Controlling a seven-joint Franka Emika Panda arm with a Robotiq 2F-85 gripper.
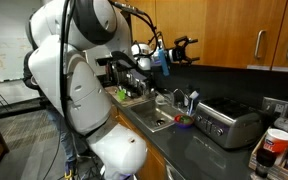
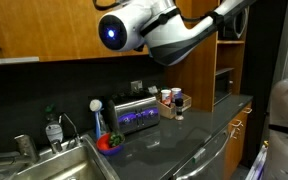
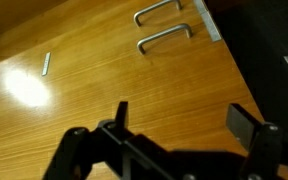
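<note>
High over the counter, my gripper (image 1: pixel 187 50) faces the wooden cupboard doors. Its fingers stand wide apart in the wrist view, where the open gripper has only the cupboard front (image 3: pixel 134 85) and its metal handles (image 3: pixel 165 38) beyond it. Nothing is between the fingers. A small bowl (image 1: pixel 184 122) with red and green contents sits on the counter, well below the gripper; exterior view 2 shows the same bowl (image 2: pixel 109 146) beside the sink.
A silver toaster (image 1: pixel 222 126) stands against the back wall. Cups (image 1: pixel 275 143) fill the right end of the counter. The sink (image 2: pixel 66 165) lies left of the bowl, with a soap bottle (image 2: pixel 54 131) behind. Bare counter (image 2: pixel 169 150) stretches in front of the toaster.
</note>
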